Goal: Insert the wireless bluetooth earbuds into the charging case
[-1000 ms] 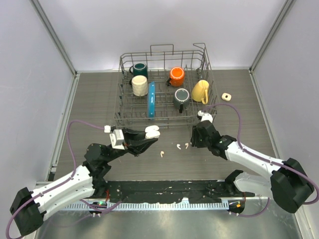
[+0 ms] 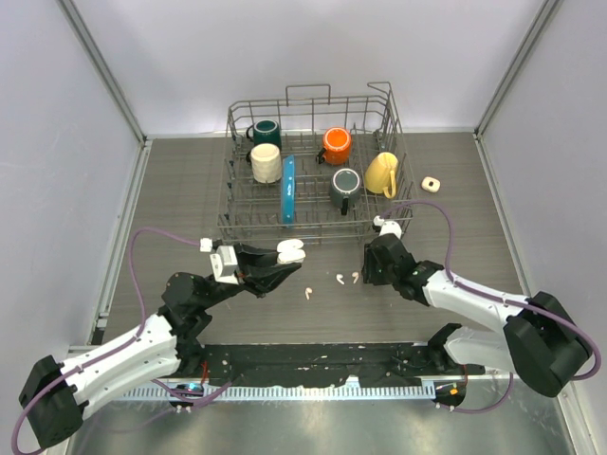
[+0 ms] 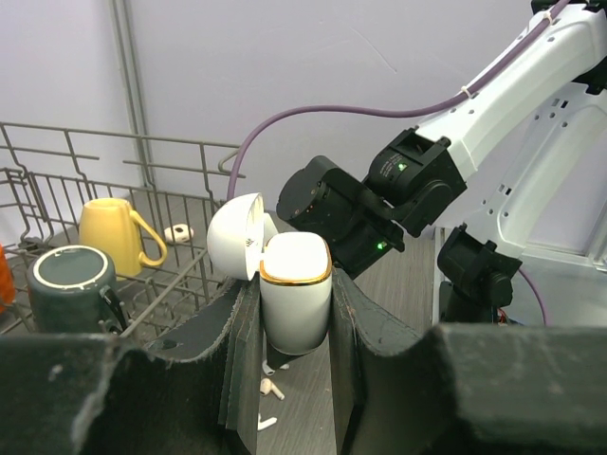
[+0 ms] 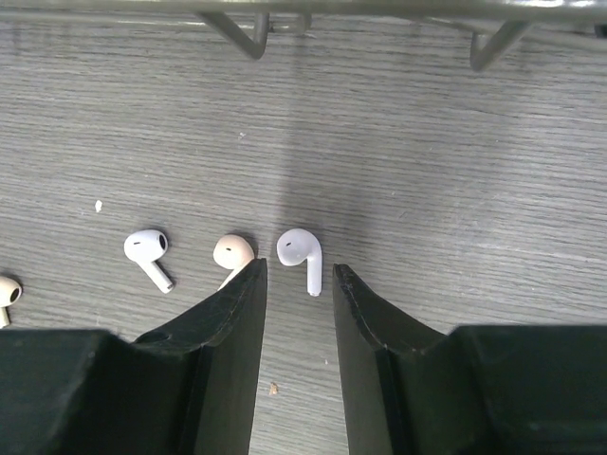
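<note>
My left gripper is shut on the white charging case [image 3: 295,294], held upright with its lid [image 3: 235,232] open; in the top view it hangs left of centre. My right gripper is open, pointing down just above a white earbud [image 4: 296,246] that lies on the table between and beyond its fingertips. Further left lie a pale pink earbud [image 4: 231,252], another white earbud [image 4: 146,246] and a partly visible one [image 4: 9,292].
A wire rack [image 2: 228,190] with several mugs and a blue item [image 2: 287,190] fills the back. A small pale case [image 2: 431,184] lies to its right. The grey table [image 2: 161,190] is clear at both sides.
My right arm has shifted very slightly toward the front of the table. The left gripper with the case has not visibly moved.
</note>
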